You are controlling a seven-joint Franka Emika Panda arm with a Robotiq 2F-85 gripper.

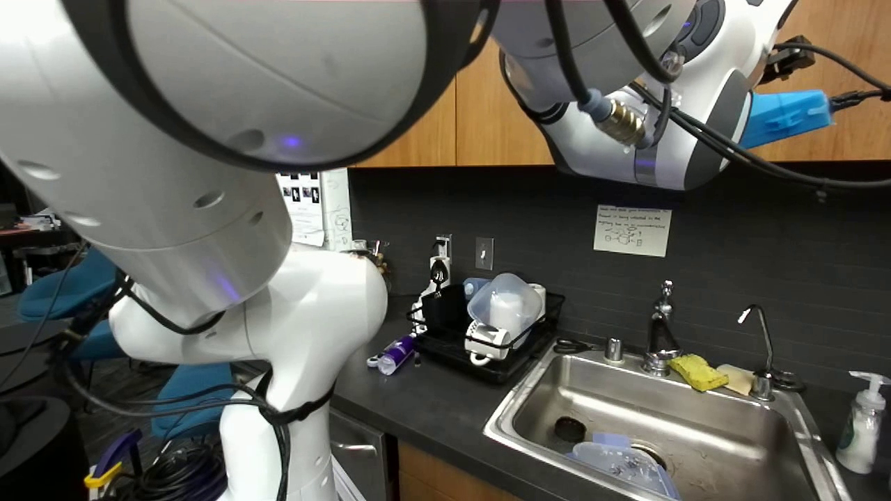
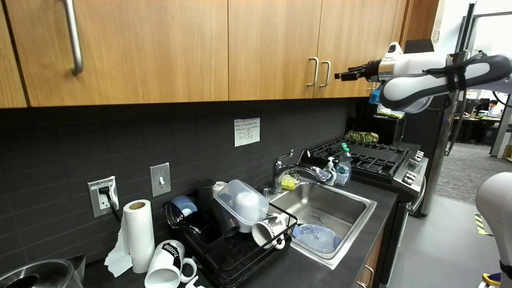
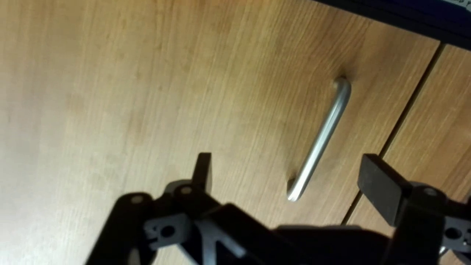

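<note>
In the wrist view a silver bar handle stands on a wooden cabinet door, close to the seam with a neighbouring door. My gripper is open, one black finger left of the handle and the other right of it, over the seam. Nothing is between the fingers except the handle farther ahead, and no contact shows. In exterior view 2 the gripper points at the upper cabinets, near two paired handles, the nearer to it being the right handle. Exterior view 1 does not show the fingers.
Beneath the cabinets are the sink with a plastic container in it, a faucet and a full dish rack. A stove stands at the far end. Loose cables hang from the arm.
</note>
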